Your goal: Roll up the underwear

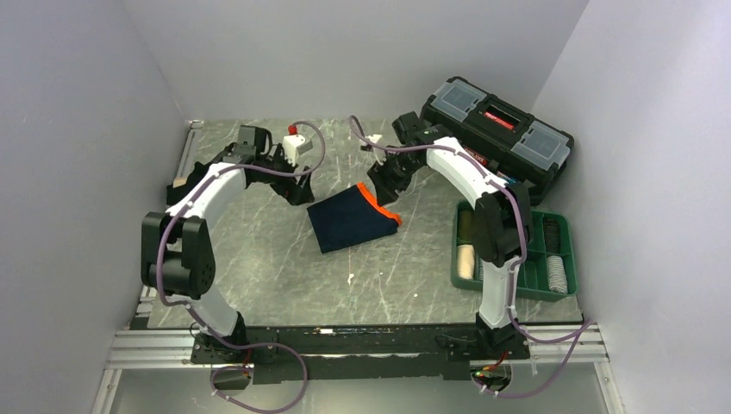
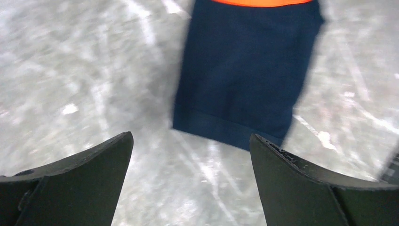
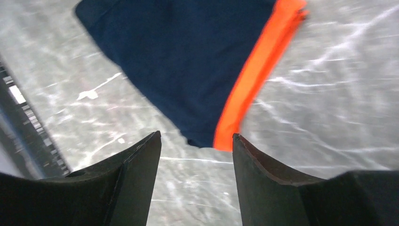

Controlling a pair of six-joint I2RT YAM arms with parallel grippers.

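Folded into a flat four-sided piece, the dark navy underwear (image 1: 352, 221) lies mid-table, its orange waistband (image 1: 377, 203) along the right edge. Above and left of its upper left corner, my left gripper (image 1: 299, 198) stands open; between its fingers in the left wrist view only table and the navy edge (image 2: 226, 129) appear beyond. By the waistband's upper part hovers my right gripper (image 1: 383, 199), its fingers apart and empty. In the right wrist view the orange band's end (image 3: 227, 136) lies just ahead of the right fingertips, not between them.
At the right stands a green divided box (image 1: 534, 274) holding rolled items, partly under the right arm. Behind it sits a black toolbox (image 1: 500, 129). Something black (image 1: 179, 191) lies at the left edge. The table's front (image 1: 284, 297) is free apart from small white specks.
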